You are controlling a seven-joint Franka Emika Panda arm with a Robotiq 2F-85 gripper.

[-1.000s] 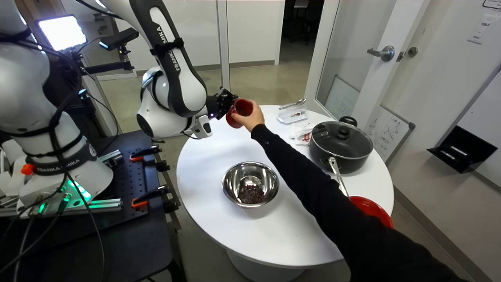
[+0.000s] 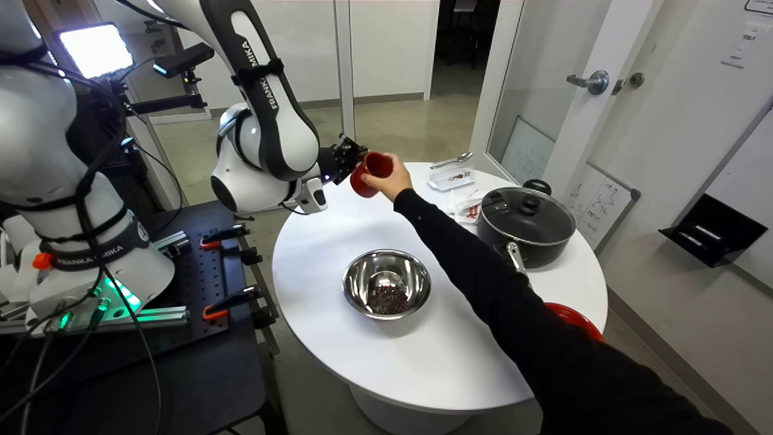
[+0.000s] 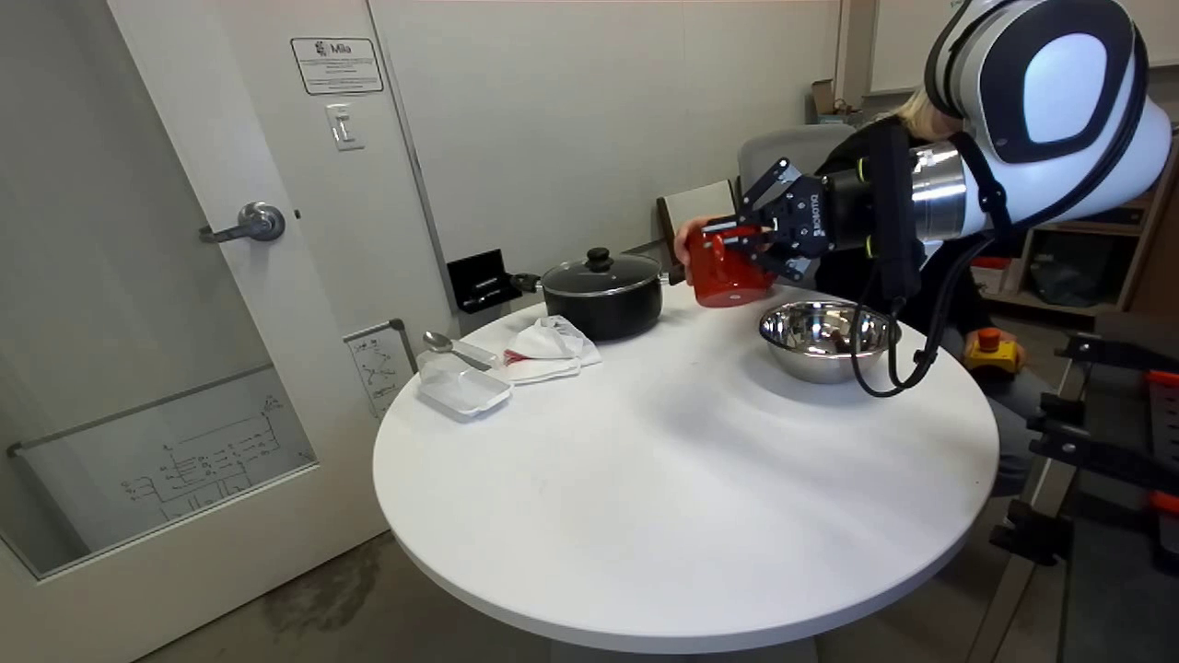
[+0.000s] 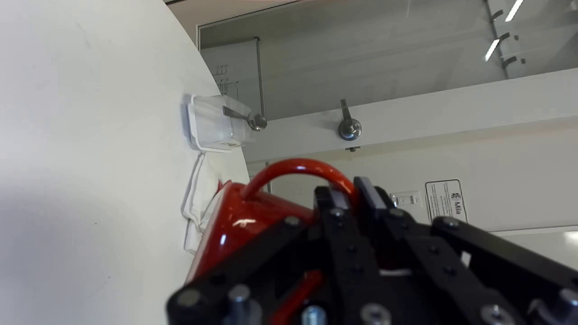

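A red mug [image 2: 367, 186] hangs above the white table, tilted, with a person's hand [image 2: 391, 177] on its side. In the wrist view my gripper is shut on the mug's looped handle [image 4: 300, 167]; the body of the mug is partly hidden behind the fingers. Exterior view 2 shows the mug [image 3: 724, 271] clear of the tabletop, in front of the gripper [image 3: 752, 238]. A steel bowl [image 2: 386, 284] stands on the table with small dark bits [image 2: 388, 298] at its bottom.
A lidded black pot [image 2: 526, 225], a white cloth [image 3: 553, 350], and a clear tray [image 3: 461, 385] with a spoon [image 3: 453, 350] sit on the table. The person's black-sleeved arm [image 2: 493, 304] reaches across it. A red plate [image 2: 576, 319] shows at the edge.
The person's hand and arm have shifted slightly to the right, and the mug has tilted a little with them. My arm looks unmoved, and the bowl is where it was.
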